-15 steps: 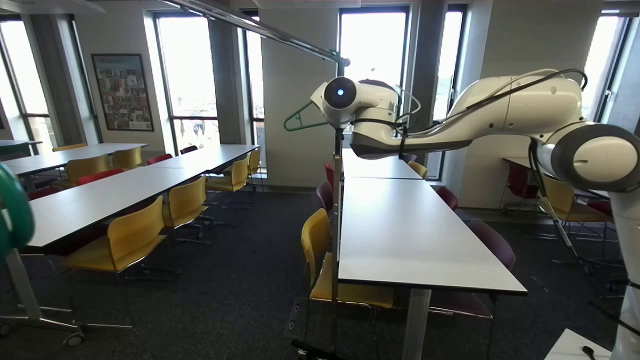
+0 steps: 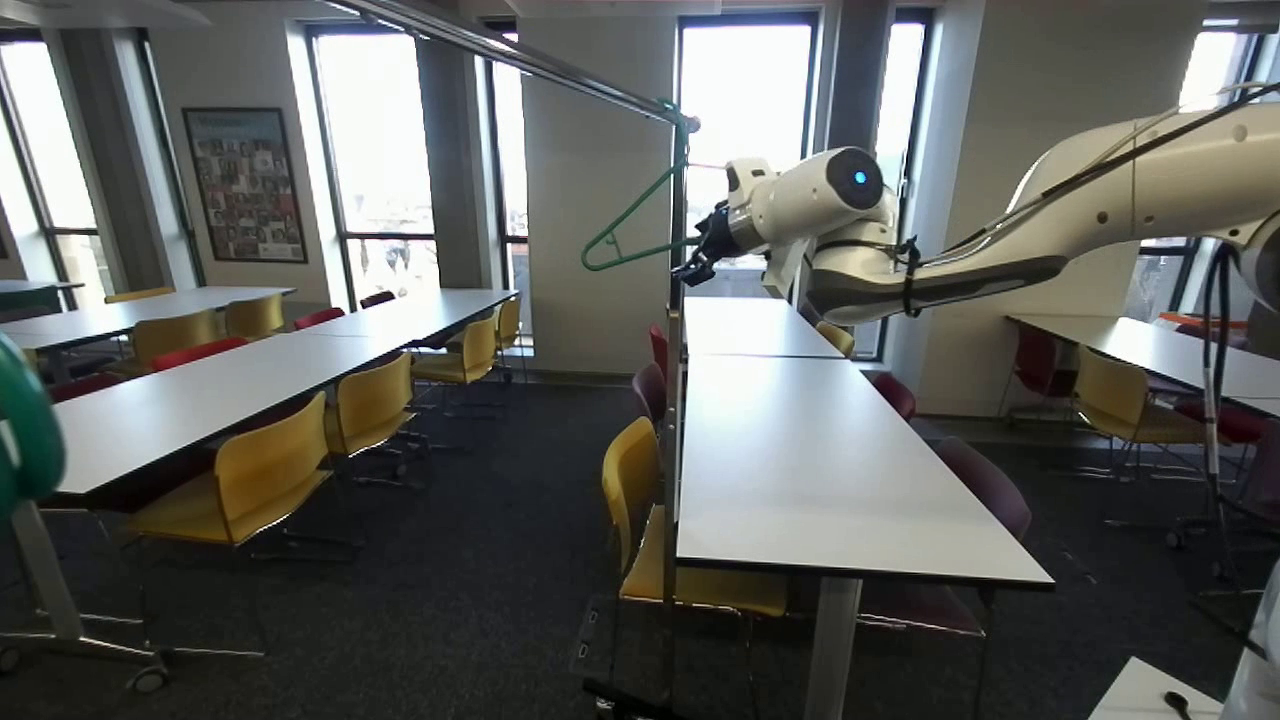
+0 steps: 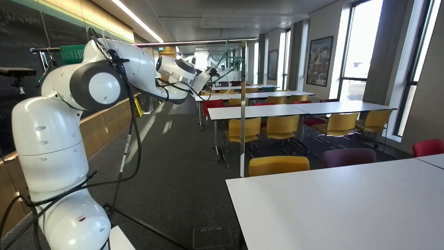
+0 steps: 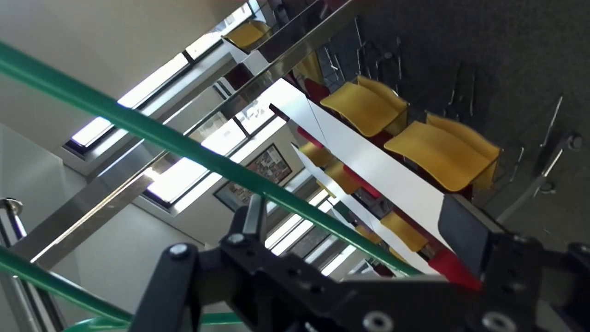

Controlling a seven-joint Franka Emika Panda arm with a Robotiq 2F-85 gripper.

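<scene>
A green hanger (image 2: pixel 623 256) hangs by its hook from the far end of the metal rail (image 2: pixel 528 62), next to the upright post. At its lower right corner in exterior view 1 is my black gripper (image 2: pixel 696 257). The wrist view shows the gripper open, fingers wide apart. There a green hanger bar (image 4: pixel 221 163) slants across the view and runs down into the space between the fingers. Whether the bar touches either finger I cannot tell. In exterior view 2 the hanger (image 3: pixel 233 68) and gripper (image 3: pixel 214 73) overlap, small and hard to separate.
The upright metal post (image 2: pixel 674 480) stands close to the gripper. More green hangers (image 3: pixel 72 54) are bunched at the rail's other end. White tables (image 2: pixel 828 456) and yellow chairs (image 2: pixel 270 468) fill the room below; the dark floor between the rows is open.
My arm has swung to the right in exterior view 1 and its hand has turned, bringing the gripper into view. The hanger has shifted slightly and more of it shows.
</scene>
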